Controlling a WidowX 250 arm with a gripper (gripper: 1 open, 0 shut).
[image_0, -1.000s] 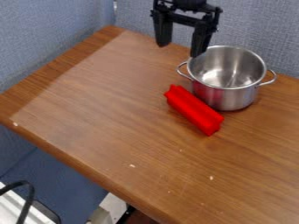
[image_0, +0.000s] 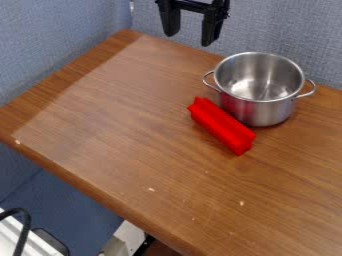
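My black gripper (image_0: 191, 22) hangs at the top centre, open, with nothing between its fingers, above and left of a steel pot (image_0: 261, 85) with two side handles. A red elongated object (image_0: 222, 126) lies on the wooden table just in front of the pot, toward the lower left of it.
The wooden table (image_0: 114, 130) is clear across its left and front. Grey-blue padded walls stand behind and to the left. A black cable and white hardware show at the lower left, below the table edge.
My gripper has moved up and to the left, away from over the pot. The pot and red object look unchanged.
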